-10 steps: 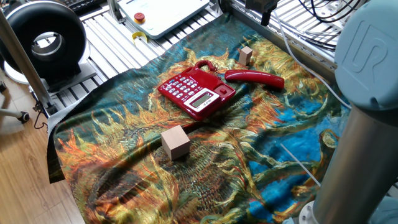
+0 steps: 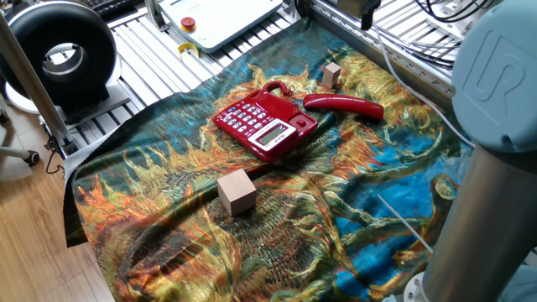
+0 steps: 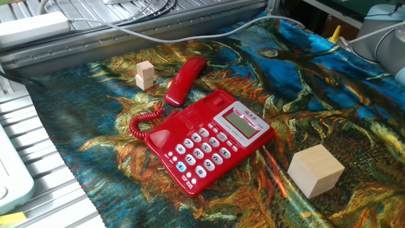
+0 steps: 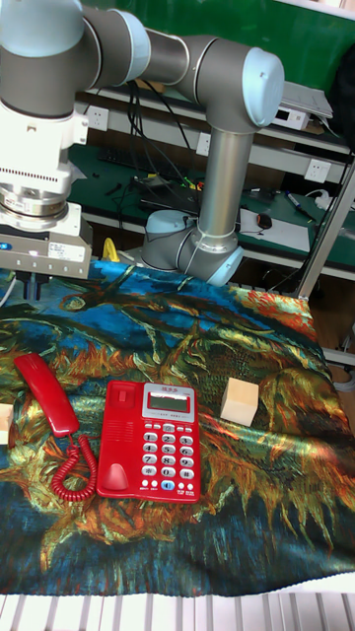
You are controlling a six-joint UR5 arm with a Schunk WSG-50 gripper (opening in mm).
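Observation:
A red desk telephone lies face up on the patterned cloth, its keypad and display showing. Off its cradle, the red handset rests on the cloth beside the base, joined by a coiled cord. A larger wooden block sits alone near the display end of the phone. Past the handset, two small wooden blocks appear stacked. My gripper hangs at the left in exterior view 3, pointing down and apart from the phone and handset. Whether its fingers are apart is too small to tell.
Around the phone the cloth is wrinkled but largely clear. A metal rail and a white cable run along one edge. A pale panel with a red button stands beyond the cloth.
At the top of exterior view 1, the dark gripper end has shifted slightly up. The phone, handset and blocks have stayed put.

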